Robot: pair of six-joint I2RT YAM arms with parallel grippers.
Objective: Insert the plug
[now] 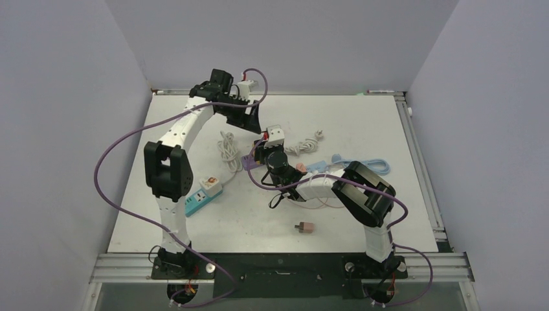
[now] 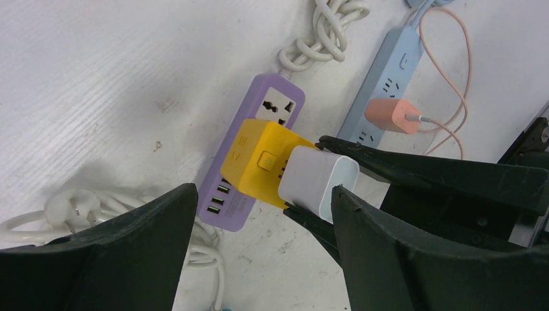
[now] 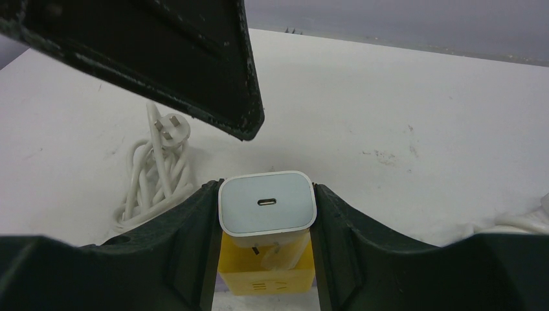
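Observation:
My right gripper is shut on a white-topped plug (image 3: 267, 202) at a yellow adapter (image 2: 252, 155), which sits on the purple power strip (image 2: 233, 214); how deep the plug sits is unclear. My left gripper (image 1: 249, 120) hangs above and just behind them, its fingers apart, nothing seen between them. In the left wrist view it looks down on the adapter and the right gripper's fingers.
A blue strip (image 2: 395, 58) with a pink charger (image 2: 385, 113) lies right of the purple one. Coiled white cables (image 1: 228, 150), a teal strip (image 1: 193, 205) and a loose pink plug (image 1: 306, 227) lie around. The back right corner of the table is clear.

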